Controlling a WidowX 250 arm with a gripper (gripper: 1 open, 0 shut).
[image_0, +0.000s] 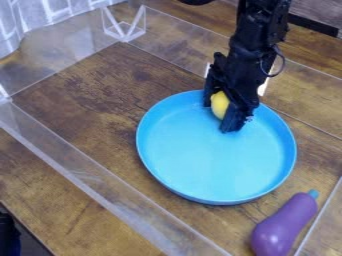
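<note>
The black gripper (225, 107) reaches down from the top over the back of a blue plate (211, 154), its fingers around a yellow object (219, 103) that is partly hidden behind them. The gripper is open by what little shows; whether the fingers touch the object is unclear. A white item (254, 88) shows behind the gripper.
A purple eggplant (282, 225) lies at the front right, beside the plate. The wooden surface (80, 90) is clear on the left, bordered by transparent walls.
</note>
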